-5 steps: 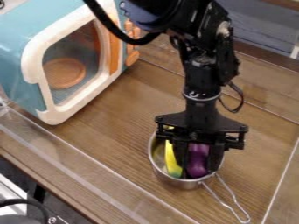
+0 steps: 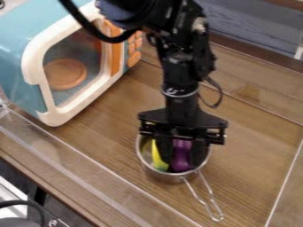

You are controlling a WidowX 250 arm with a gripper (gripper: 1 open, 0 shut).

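Note:
A small steel pot (image 2: 166, 174) with a long wire handle stands on the wooden counter. Inside it lie a yellow object (image 2: 157, 154) and a purple object (image 2: 182, 156), perhaps an eggplant. The black gripper (image 2: 173, 152) points straight down into the pot, its fingers among these objects. Whether it grips one of them is hard to make out.
A toy microwave (image 2: 35, 53) in blue and white stands at the upper left, with an orange plate inside. The wooden counter (image 2: 249, 124) is clear to the right. A dark cable and white item sit at the lower left edge.
The gripper and the pot with its contents have shifted left and slightly up in the view, away from where they were about a second ago.

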